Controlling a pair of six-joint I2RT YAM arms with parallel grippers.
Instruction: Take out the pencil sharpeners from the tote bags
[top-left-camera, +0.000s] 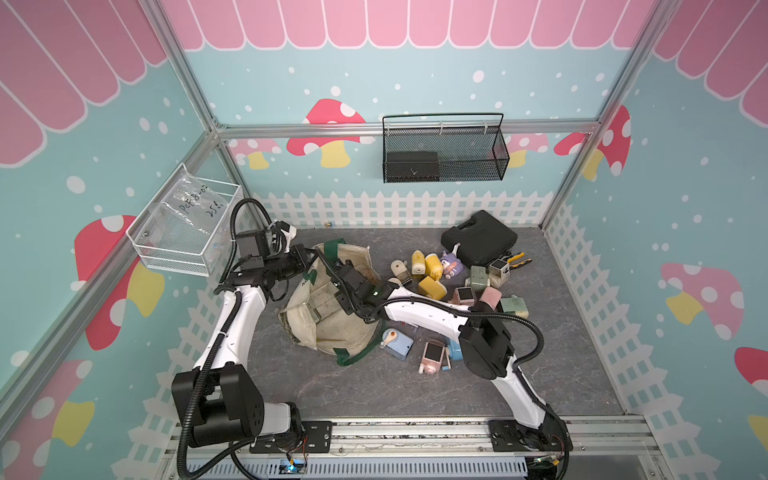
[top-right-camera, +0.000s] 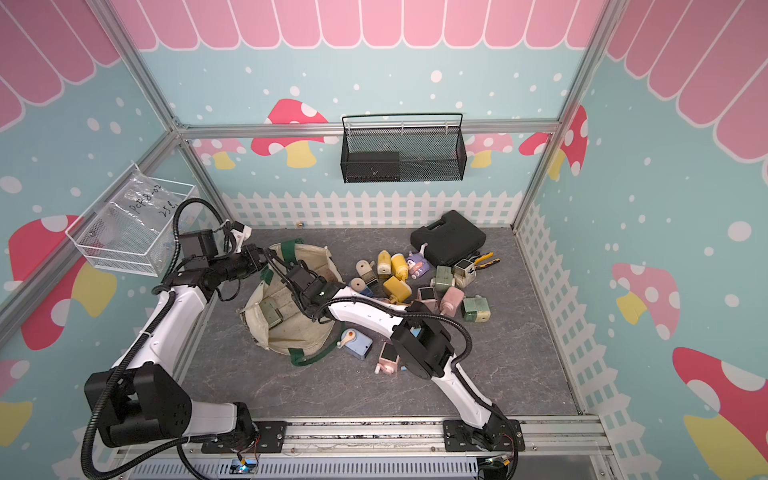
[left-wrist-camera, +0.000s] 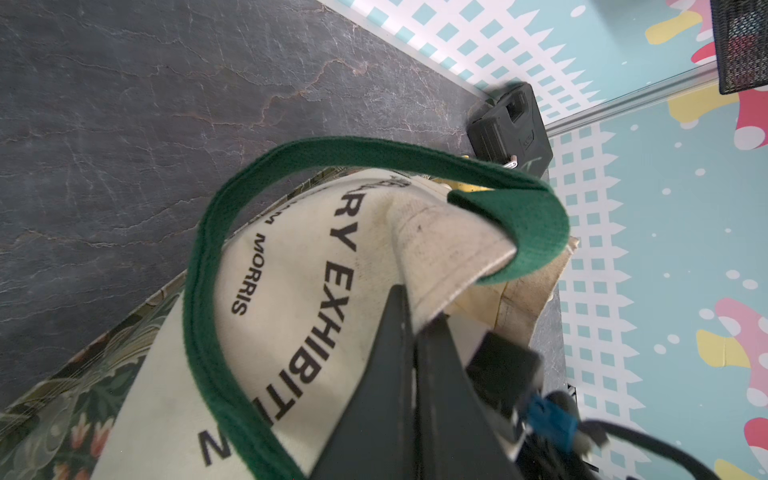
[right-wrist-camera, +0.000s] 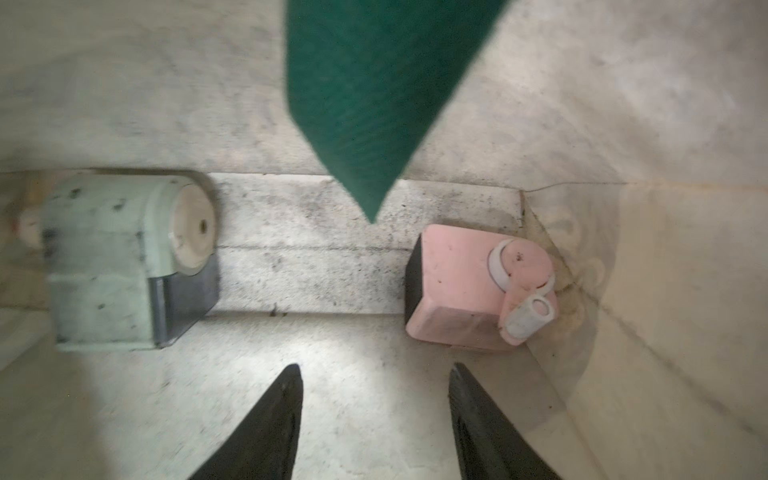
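Note:
The beige tote bag (top-left-camera: 352, 337) with green handles stands open on the left of the floor. My left gripper is shut on its rim cloth, just beside a green handle (left-wrist-camera: 209, 280). My right gripper reaches into the bag's mouth, fingers apart and nothing between them. Down on the bag's floor, a pink pencil sharpener (right-wrist-camera: 460, 276) with a crank lies ahead and right of those fingers, against the corner. A green sharpener (right-wrist-camera: 104, 264) is at the left, also visible in the top right view. The right arm hides part of the bag in both top views.
Several sharpeners lie to the right of the bag, among them a blue one (top-left-camera: 398, 344), a pink one (top-left-camera: 432, 356) and a yellow one (top-left-camera: 432, 288). A black case (top-left-camera: 480, 237) stands at the back. A green strap (right-wrist-camera: 376, 96) hangs close before the right wrist camera.

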